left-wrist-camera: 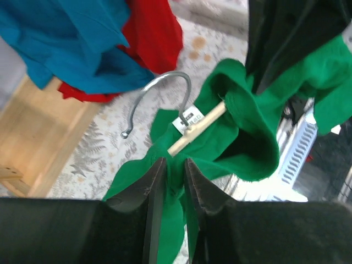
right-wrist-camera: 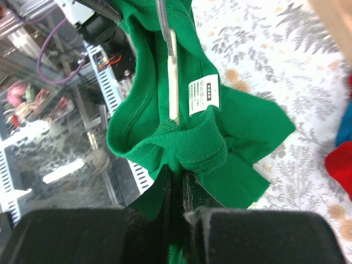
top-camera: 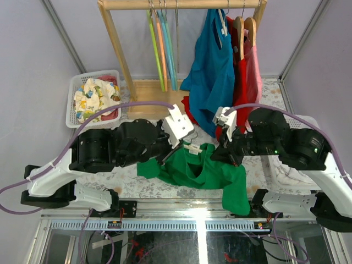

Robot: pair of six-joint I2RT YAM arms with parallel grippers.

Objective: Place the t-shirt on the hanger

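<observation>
The green t-shirt point(top-camera: 190, 170) hangs bunched between my two grippers, with a white label by its neck. A wooden hanger point(left-wrist-camera: 198, 127) with a metal hook shows in the neck opening; both its ends go out of sight under the cloth. My left gripper is at the collar on one side, its fingers slightly apart with green cloth between them; whether they pinch it cannot be told. On the other side, my right gripper is shut on the shirt near the collar edge.
A rack point(top-camera: 181, 4) at the back carries empty coloured hangers point(top-camera: 159, 49) and a blue garment point(top-camera: 212, 71) beside red and pink ones. A white basket point(top-camera: 71, 110) with clothes stands at left; another white basket point(top-camera: 275, 170) is partly behind my right arm.
</observation>
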